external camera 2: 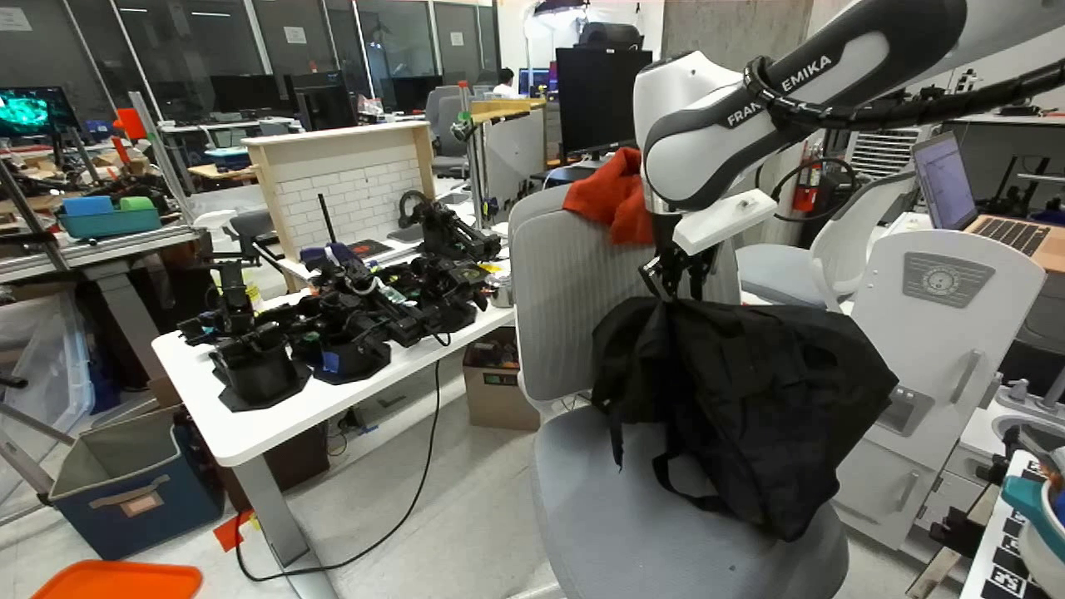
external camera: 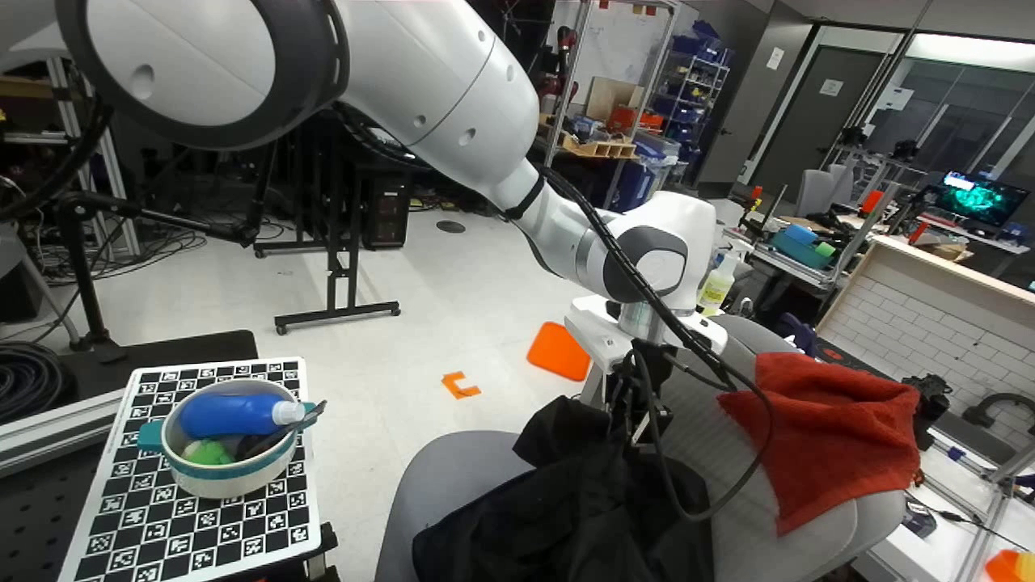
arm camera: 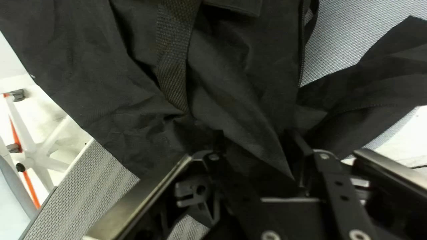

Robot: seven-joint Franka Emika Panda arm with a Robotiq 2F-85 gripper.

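Note:
A black cloth bag (external camera 2: 769, 389) slumps on the seat of the grey chair (external camera 2: 609, 499) and leans against its backrest. Its straps hang down in front. My gripper (external camera 2: 674, 288) is just above the bag's top edge, pointing down. In the wrist view my gripper stands open, with a raised fold of the black bag (arm camera: 240, 100) lying between its separated fingers. From exterior view 1 the bag (external camera: 572, 514) shows below the gripper (external camera: 635, 432), whose tips are partly hidden by cables and dark cloth.
An orange-red towel (external camera: 834, 417) hangs over the chair's backrest. A bowl (external camera: 233, 475) holding a blue bottle (external camera: 228, 414) sits on a patterned board (external camera: 107, 524). Beside the chair, a white table (external camera 2: 215, 424) carries black equipment. Open floor (external camera: 388, 388) lies between board and chair.

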